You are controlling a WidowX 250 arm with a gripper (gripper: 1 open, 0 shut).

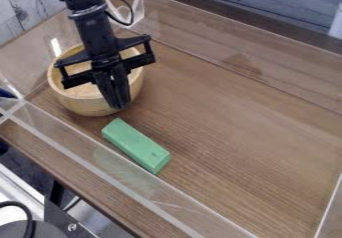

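Observation:
My black gripper (112,87) hangs over a round cream bowl (74,97) at the left of the camera view, its fingertips low at the bowl's front right. Whether anything is between the fingers is hard to see; they look close together. A green rectangular block (135,145) lies on the wooden table just below and to the right of the bowl.
The wooden table (241,112) is clear to the right and back. Clear walls edge the wooden table along the front left and right. Dark cables and fittings sit at the lower left corner.

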